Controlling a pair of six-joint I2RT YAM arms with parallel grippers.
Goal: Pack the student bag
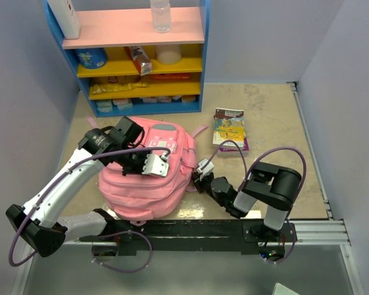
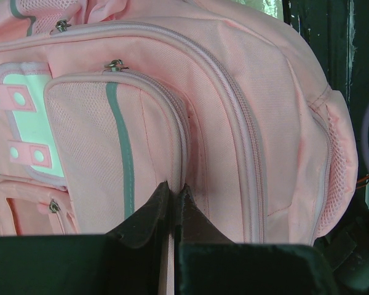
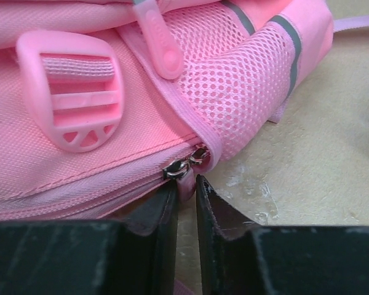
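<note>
The pink student bag (image 1: 150,200) lies on the table, its front pockets facing up. My left gripper is shut on a fold of the front pocket's edge (image 2: 179,132), which passes between its fingertips. At the bag's right side, my right gripper stands part open with a narrow gap. A pink tab on the zipper pull (image 3: 186,183) sits between its fingertips. Whether both fingers touch the tab, I cannot tell. In the right wrist view, two metal sliders (image 3: 187,163) meet at the zipper, beside a mesh side pocket (image 3: 240,92).
Two books (image 1: 229,128) lie stacked behind the right arm. A blue shelf with yellow boards (image 1: 120,67) stands at the back, holding a bottle (image 1: 161,15), a blue container (image 1: 91,58) and several packages. The tabletop right of the books is clear.
</note>
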